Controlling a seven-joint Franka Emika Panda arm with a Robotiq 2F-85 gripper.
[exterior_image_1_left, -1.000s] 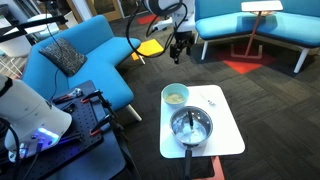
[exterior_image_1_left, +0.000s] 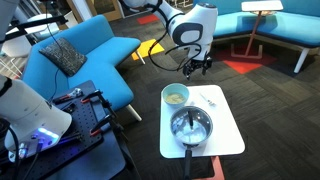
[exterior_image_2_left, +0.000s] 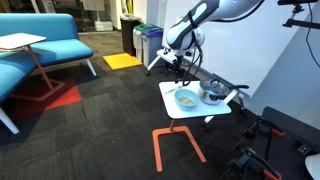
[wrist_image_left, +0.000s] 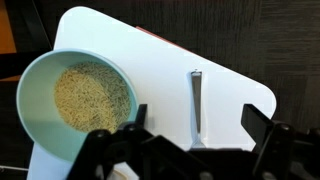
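My gripper is open above the white table (wrist_image_left: 150, 55), its fingers apart and nothing held. Below the gap in the wrist view lies a slim grey utensil (wrist_image_left: 197, 102); its lower end is partly covered by the gripper. To the left is a light blue bowl (wrist_image_left: 30, 88) holding tan grains (wrist_image_left: 90, 98). A silver pot (exterior_image_1_left: 190, 128) with a dark handle stands near the bowl in exterior view 1. In that view the gripper hangs by the table's far edge, with the utensil (exterior_image_1_left: 208, 99) lying flat.
A blue sofa (exterior_image_1_left: 65, 55) stands left of the table in exterior view 1, and a blue bench (exterior_image_1_left: 270, 28) runs along the back. Bare white tabletop (exterior_image_1_left: 222, 125) shows right of the pot. Dark floor surrounds the table.
In exterior view 1 the arm has come forward and lower, toward the table's far edge. Bowl, pot and utensil have stayed in place.
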